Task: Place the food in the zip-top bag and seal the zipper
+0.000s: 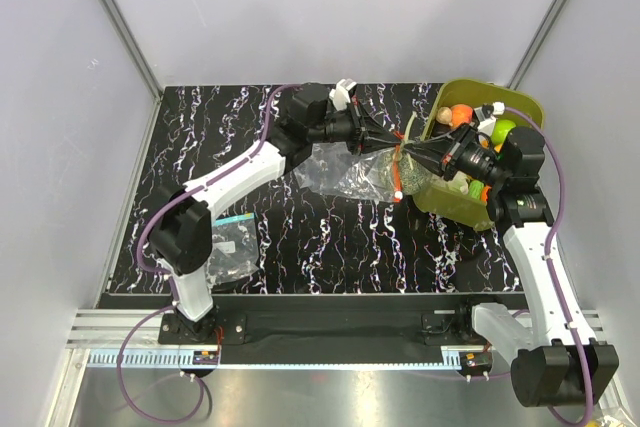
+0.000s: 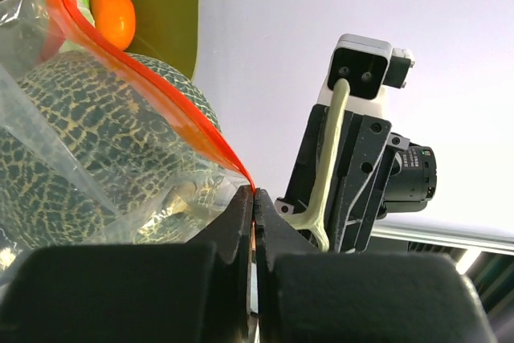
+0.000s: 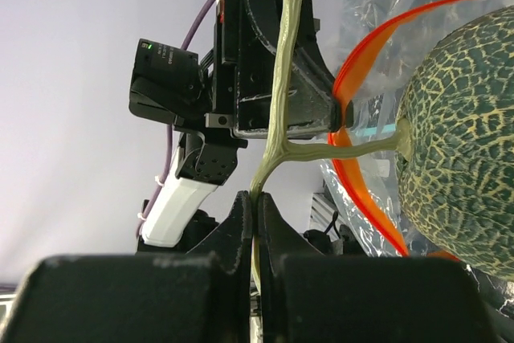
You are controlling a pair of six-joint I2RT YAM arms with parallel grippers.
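Observation:
A green netted melon hangs by its T-shaped stem, which my right gripper grips. The clear bag lies toward the table's middle, its mouth edged by an orange zipper strip. At one end of that strip, my left gripper is shut on the bag's edge. The left wrist view shows the melon partly through clear film, by the strip. In the right wrist view the stem crosses in front of the strip. How far the melon is inside the mouth, I cannot tell.
An olive bin of colourful produce stands at the right, close to the melon. Another flat clear bag with a blue strip lies at the front left. The dark table's front middle is clear.

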